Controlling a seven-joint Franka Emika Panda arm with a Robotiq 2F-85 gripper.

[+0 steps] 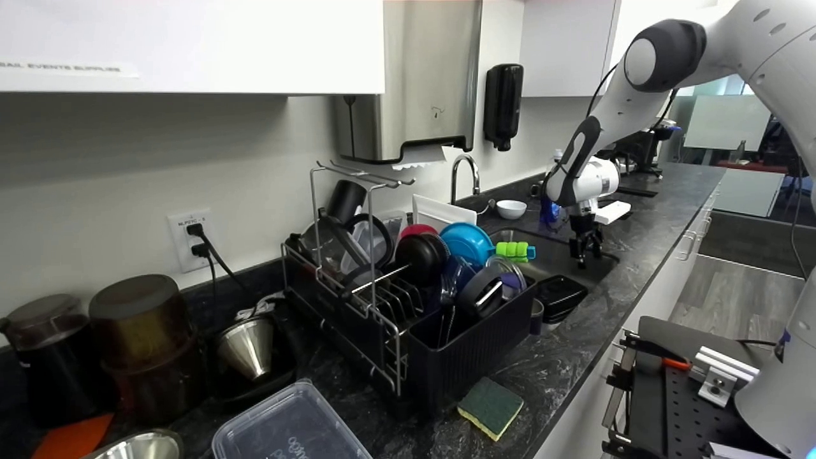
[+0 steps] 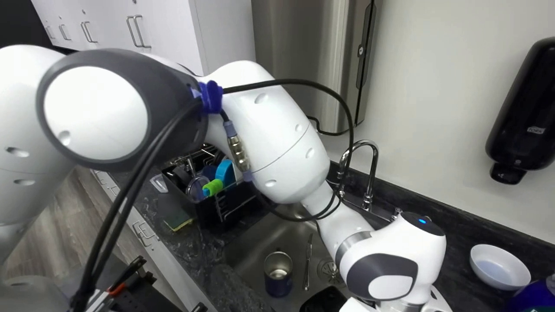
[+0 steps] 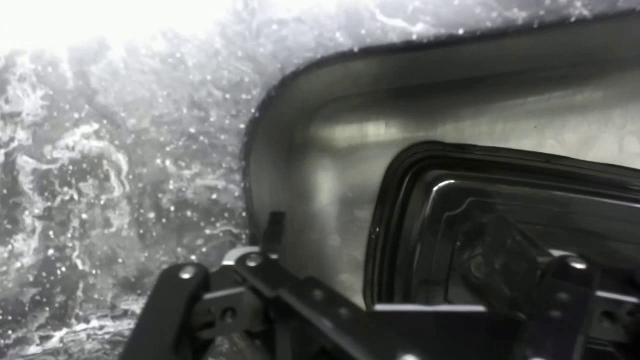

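My gripper (image 1: 586,256) hangs over the near right part of the metal sink (image 1: 552,256), pointing down. In the wrist view its fingers (image 3: 180,300) stand well apart, with nothing seen held between them. Below them lies a black rectangular container (image 3: 408,162), tilted in the sink corner. Exterior view 2 shows only part of this black container (image 2: 322,300), and the gripper's fingers are out of that picture. A dark blue metal mug (image 2: 278,281) stands in the sink, with a knife (image 2: 307,265) beside it.
A black dish rack (image 1: 466,359), full of dishes, borders the sink. The faucet (image 1: 466,164) rises behind. A white bowl (image 1: 510,209) sits on the back counter; a sponge (image 1: 491,407) lies before the rack. Counter right of the sink (image 1: 650,229) is mostly clear.
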